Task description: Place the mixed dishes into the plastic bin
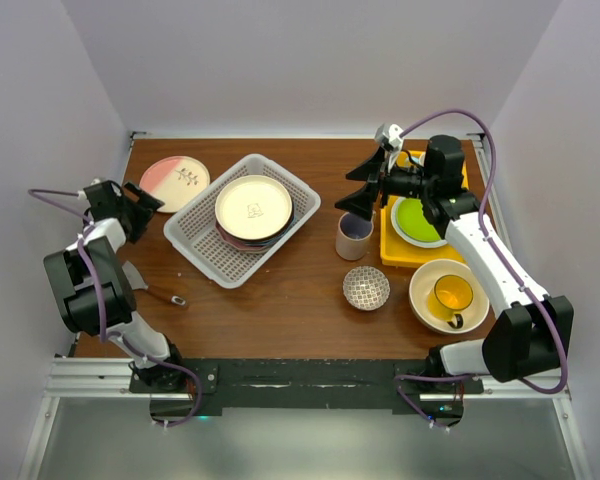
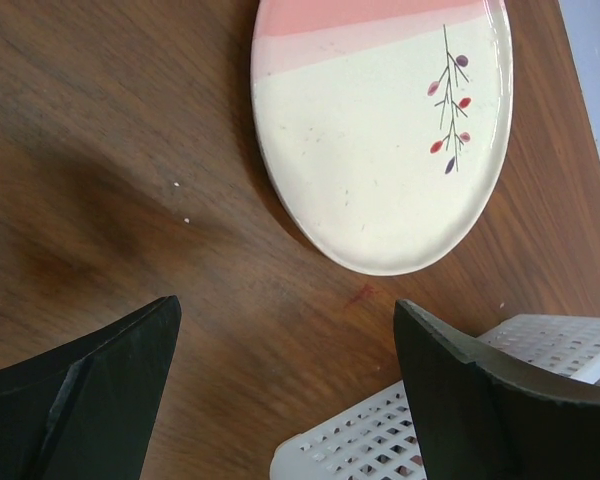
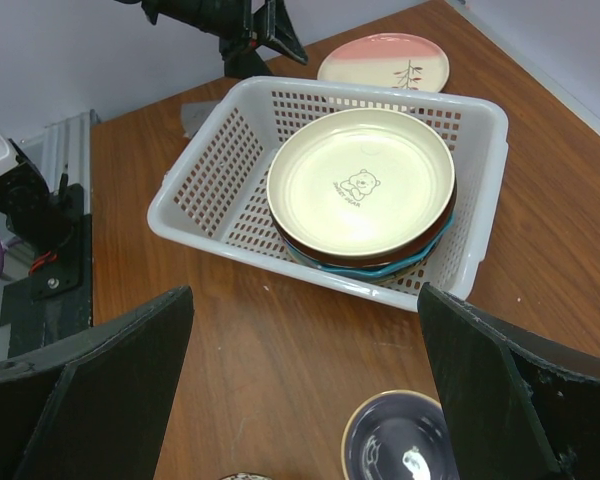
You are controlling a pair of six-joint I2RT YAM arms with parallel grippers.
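Observation:
In the white plastic bin (image 1: 195, 247) at centre left, a cream plate with a bear drawing (image 1: 253, 207) lies on top of stacked dishes. Behind the bin's left corner a pink-and-cream plate (image 1: 180, 180) rests flat on the table. My left gripper (image 1: 148, 198) hovers just left of that plate, open and empty; in the left wrist view the plate (image 2: 380, 140) lies beyond the spread fingers (image 2: 120, 390). Over the table to the right of the bin, my right gripper (image 1: 348, 193) is open with nothing in it, well above a mug (image 1: 352, 238). A patterned bowl (image 1: 366, 288) sits in front of the mug.
A yellow bin (image 1: 405, 250) at the right holds a green-and-white plate (image 1: 416, 222). In front of it a cream bowl (image 1: 425, 290) contains an amber cup (image 1: 450, 296). A handled utensil (image 1: 165, 295) lies front left. Bare table stretches in front of the white bin.

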